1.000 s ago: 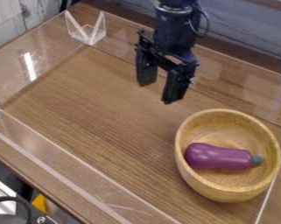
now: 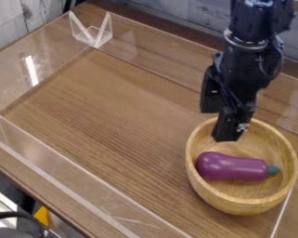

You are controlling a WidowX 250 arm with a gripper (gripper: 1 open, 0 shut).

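Observation:
My black gripper (image 2: 226, 116) hangs at the upper right, open, just above the back rim of a yellow bowl (image 2: 200, 193). A purple eggplant-like object (image 2: 233, 165) with a green end lies in the bowl. The bowl's back rim is partly hidden behind the gripper.
A bare wooden tabletop (image 2: 101, 121) fills the left and middle. A clear plastic V-shaped item (image 2: 92, 30) stands at the back left near the edge. Dark items show at the bottom left corner.
My gripper has moved right and toward the viewer, down to the bowl. The bowl and the purple object have stayed in place.

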